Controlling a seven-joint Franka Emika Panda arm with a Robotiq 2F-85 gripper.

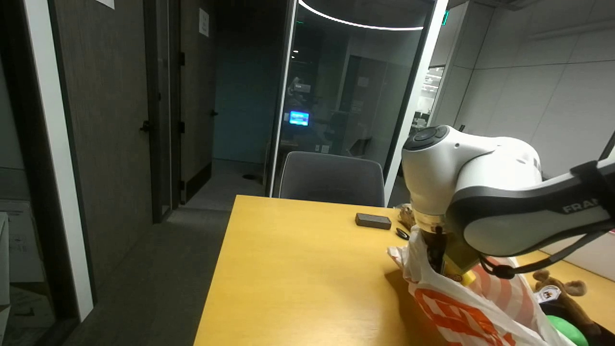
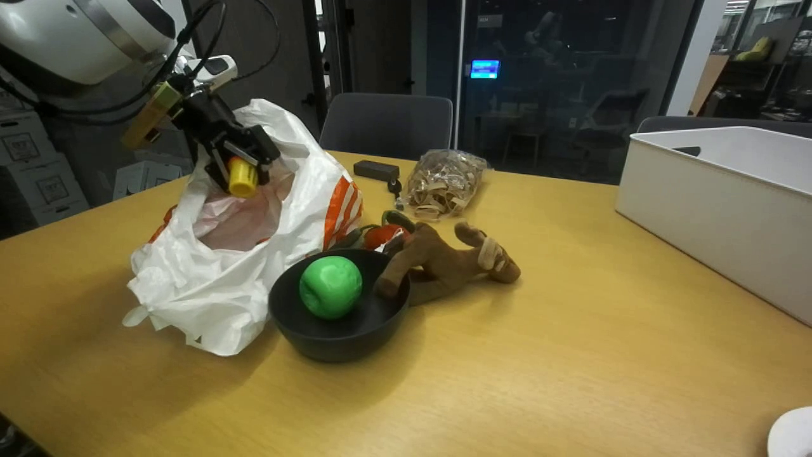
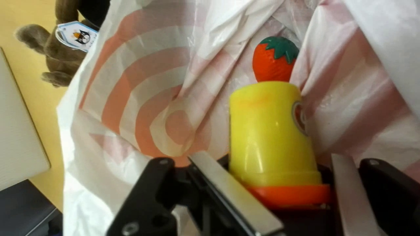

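Observation:
A yellow cup-like container (image 3: 269, 133) with an orange rim is between the fingers of my gripper (image 2: 247, 166), which is shut on it. In the wrist view its yellow end points away from the fingers (image 3: 236, 196). Below and around it spreads a white plastic bag (image 2: 221, 304) with red print, its mouth open toward the second exterior camera. Deeper in the bag, past the container, lies a red strawberry (image 3: 273, 65) with a green top. The gripper stands at the bag's mouth.
Beside the bag are a black bowl (image 2: 339, 346) holding a green apple (image 2: 330, 287), a brown plush toy (image 2: 449, 263) and a clear bag (image 2: 445, 183). A dark block (image 2: 376, 170) lies behind. At the right stands a white bin (image 2: 715, 205); the table's front (image 2: 578, 365) is clear.

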